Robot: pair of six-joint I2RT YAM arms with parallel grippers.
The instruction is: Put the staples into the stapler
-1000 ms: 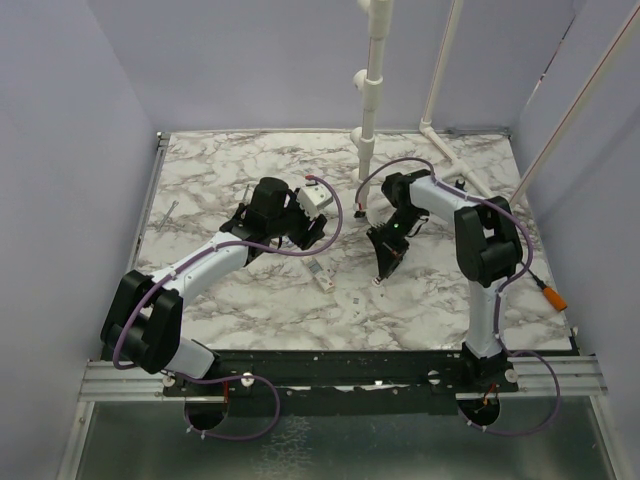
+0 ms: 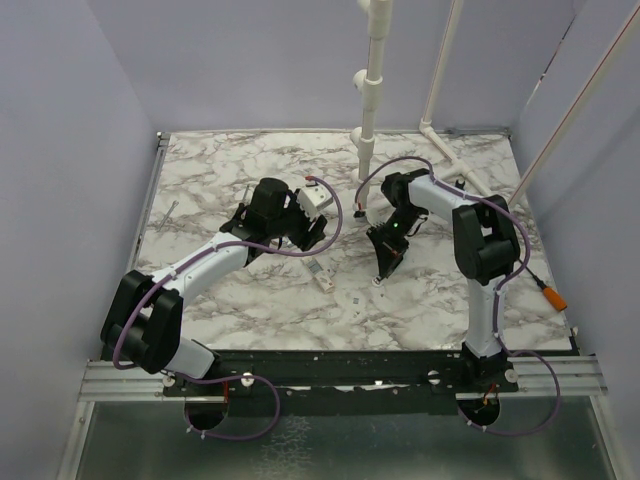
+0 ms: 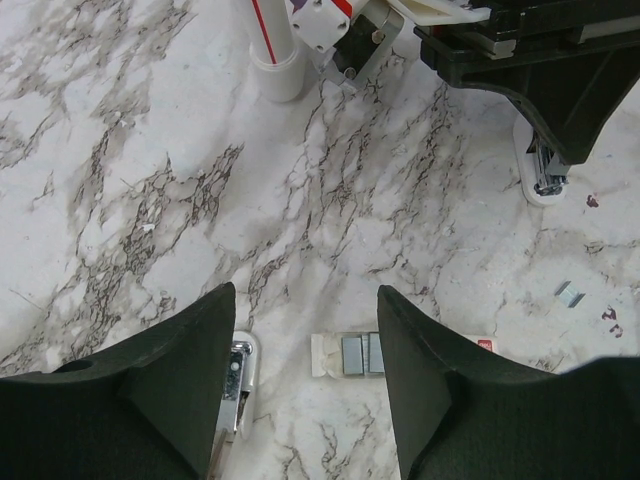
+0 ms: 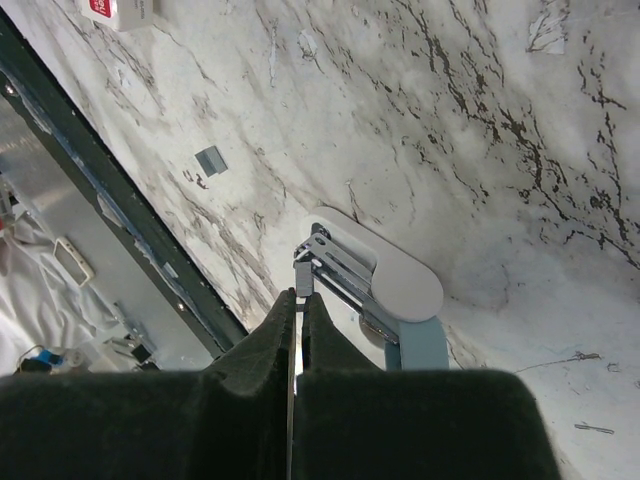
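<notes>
The stapler [image 4: 405, 290], white and grey with its metal channel exposed, lies at the right of centre, under my right gripper. That gripper is shut, its tips at the channel's front end; whether anything thin is between them is unclear. A box of staples [image 3: 360, 355], with grey strips in it, lies below my left gripper in the left wrist view. The left gripper hangs open above the table, nothing between its fingers.
Another device [image 3: 242, 372] lies left of the staple box, partly hidden by my left finger. A white pipe stand [image 2: 366, 150] rises at the back. A screwdriver [image 2: 552, 296] lies at the right edge. The front middle is mostly clear.
Both arms look almost unchanged in the top view over the last second; at most a very slight shift at the right gripper.
</notes>
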